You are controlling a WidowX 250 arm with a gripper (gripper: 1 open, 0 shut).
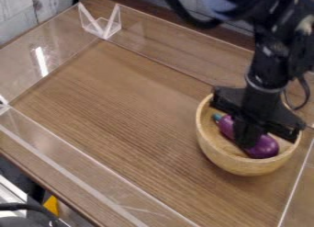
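My black gripper [254,120] is at the right, low over a pale wooden bowl [227,161], its fingers reaching down to a purple eggplant-like object [255,146] with a teal tip that lies inside. The fingers partly cover the object; whether they touch or hold it I cannot tell.
The wooden table [98,120] is clear across the middle and left. A clear plastic V-shaped piece [101,21] stands at the back left. Dark items and a yellow piece lie beyond the lower-left edge.
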